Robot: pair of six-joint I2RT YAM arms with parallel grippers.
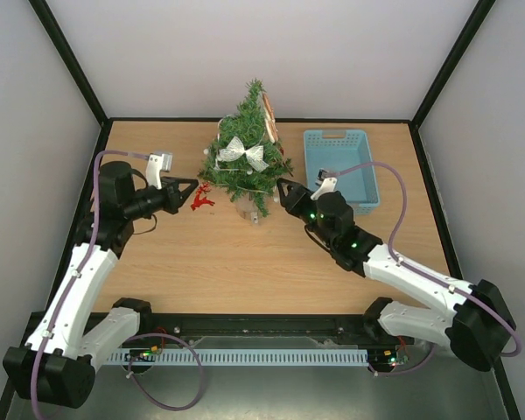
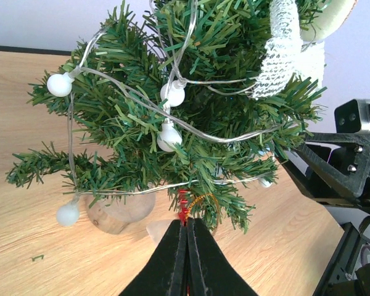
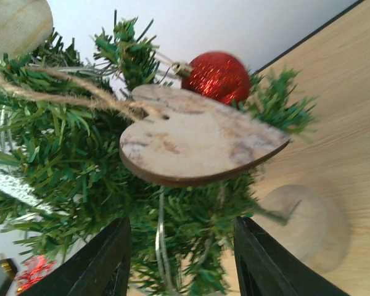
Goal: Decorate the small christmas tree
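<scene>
The small green tree (image 1: pixel 246 166) stands upright at the back middle, with a white bow (image 1: pixel 242 154) on its front. Left of it my left gripper (image 1: pixel 195 183) is shut. A red reindeer-like ornament (image 1: pixel 202 198) hangs at its tips, clear of the table. In the left wrist view the closed fingertips (image 2: pixel 184 227) have a gold thread loop (image 2: pixel 205 198) and a bit of red just behind them. Right of the tree, my right gripper is open, with branches and a clear light-string wire seen beyond the gap. A wooden heart (image 3: pixel 197 135) and a red bauble (image 3: pixel 217 78) hang on that side.
A blue basket (image 1: pixel 313 140) sits at the back right, looking empty from above. String lights with white bulbs (image 2: pixel 60 85) wrap the tree. The table's front half (image 1: pixel 227 271) is clear.
</scene>
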